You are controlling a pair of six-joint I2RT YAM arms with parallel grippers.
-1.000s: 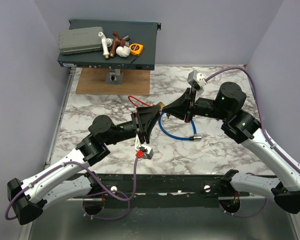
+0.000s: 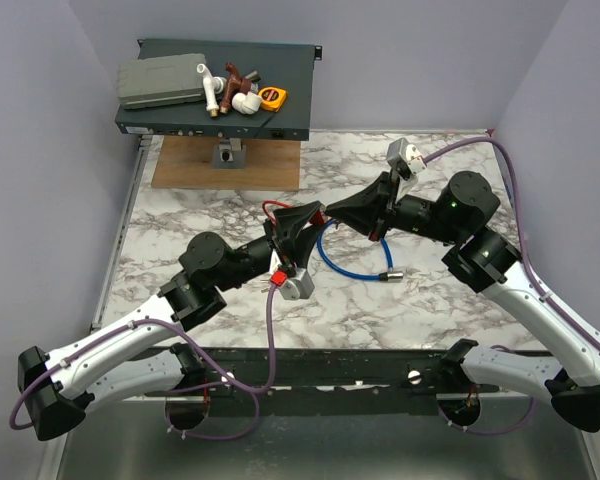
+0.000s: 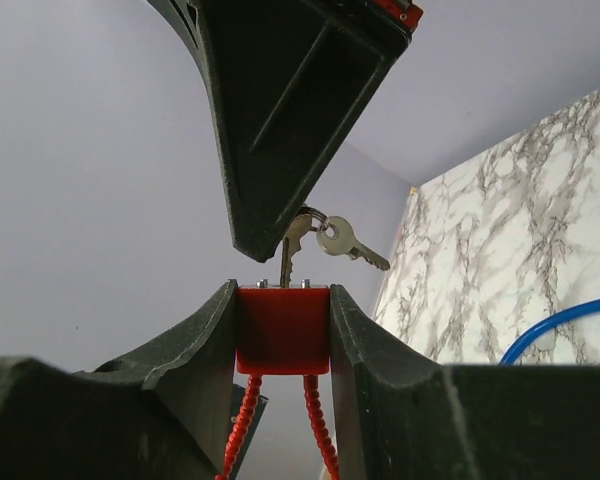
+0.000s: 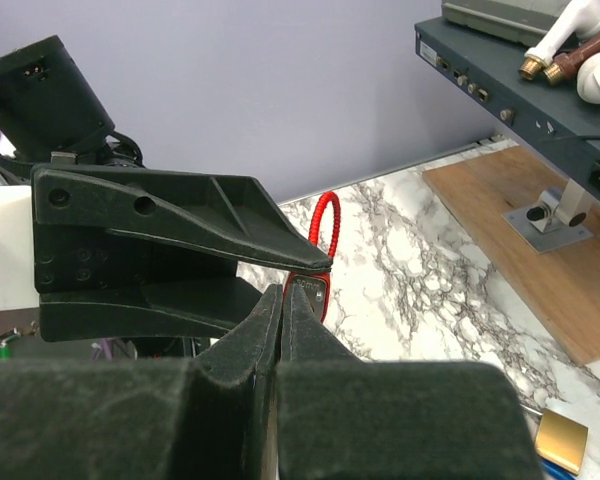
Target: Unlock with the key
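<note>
A red lock body (image 3: pixel 283 328) with red cable loop is clamped in my left gripper, which is shut on it. Keys on a ring (image 3: pixel 340 240) show just above the lock in the left wrist view, one upright at its top, beside the black fingertip of the other gripper. My right gripper is shut, its tip close to the left gripper's fingers and the red lock; whether it holds a key is unclear. In the top view both grippers (image 2: pixel 315 215) (image 2: pixel 332 212) meet near the table's middle.
A blue cable lock (image 2: pixel 355 272) lies on the marble table, with a brass padlock (image 4: pixel 560 440) in the right wrist view. A dark raised shelf (image 2: pixel 280 60) holding a case and fittings stands at the back, above a wooden board (image 2: pixel 180 165).
My left gripper has shifted slightly up and toward the back with the red lock. The right arm has moved slightly right.
</note>
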